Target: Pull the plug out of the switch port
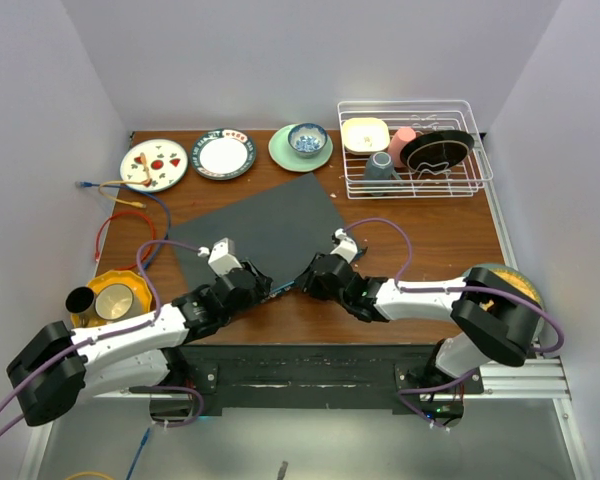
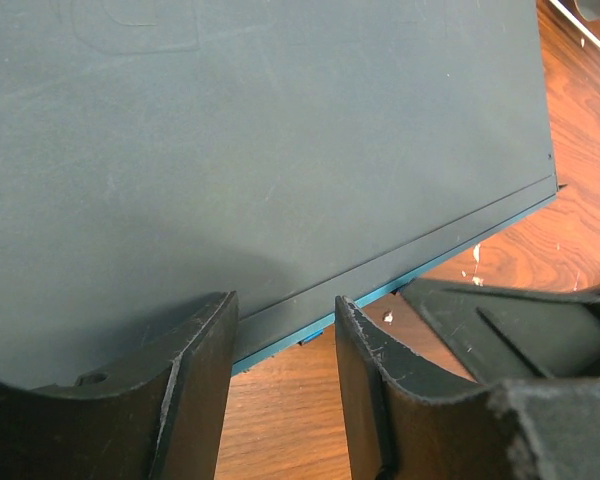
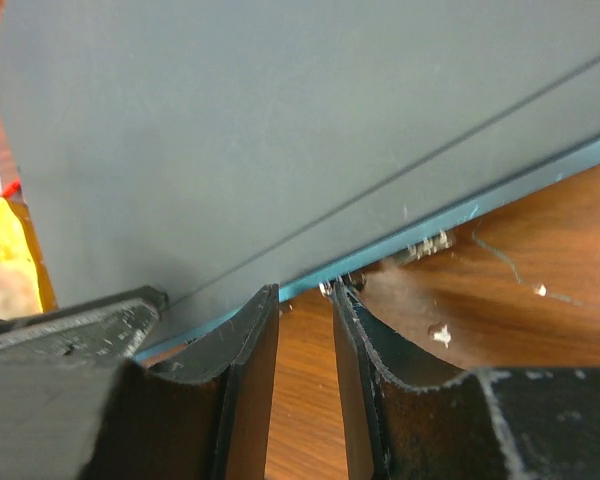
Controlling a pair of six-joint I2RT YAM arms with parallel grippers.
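The dark grey switch [image 1: 265,220] lies askew on the wooden table, its blue-edged port strip facing the front. My left gripper is part open over that front edge, nothing visible between its fingertips; a small blue piece [image 2: 310,337] shows under the edge between them. My right gripper is at the same edge further right, fingertips apart, beside small metal port parts [image 3: 342,285]; whether any is a plug I cannot tell. Each wrist view shows the other gripper close by along the edge.
Plates and a bowl [image 1: 307,139] stand at the back, a wire rack [image 1: 415,188] with dishes at back right. Coloured cables and a yellow container [image 1: 140,285] are at the left. Bare table shows right of the switch.
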